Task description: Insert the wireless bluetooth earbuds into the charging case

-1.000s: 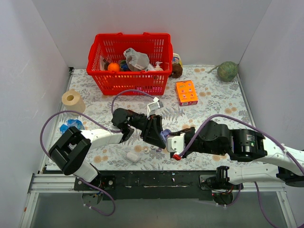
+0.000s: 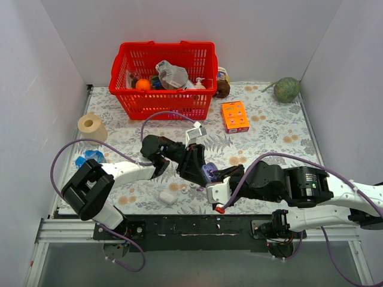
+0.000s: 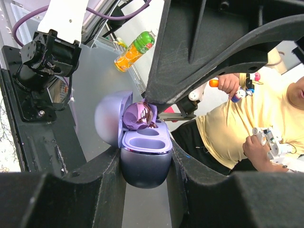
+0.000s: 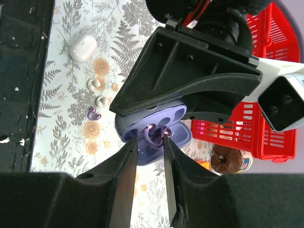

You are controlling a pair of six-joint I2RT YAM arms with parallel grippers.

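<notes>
The open purple charging case [image 3: 147,164] is pinched in my left gripper, above the table. Its lid and an empty slot show in the left wrist view. A shiny purple earbud [image 3: 138,114] stands tilted at the other slot; how deep it sits cannot be told. My right gripper has its fingertips parted at the case, with the earbud [image 4: 155,136] showing in the gap just beyond them. In the left wrist view one right fingertip [image 3: 159,95] reaches the earbud's top. A second purple earbud [image 4: 94,114] lies on the table.
Near that loose earbud lie a white case [image 4: 83,48] and small cream C-shaped pieces [image 4: 93,84]. A red basket [image 2: 163,104], an orange box [image 2: 235,116] and a paper roll [image 2: 91,128] stand farther off. Both arms crowd the table's front middle.
The right gripper has shifted slightly down and left in the top view, and its wrist has turned a little. The left arm and the case stay where they were.
</notes>
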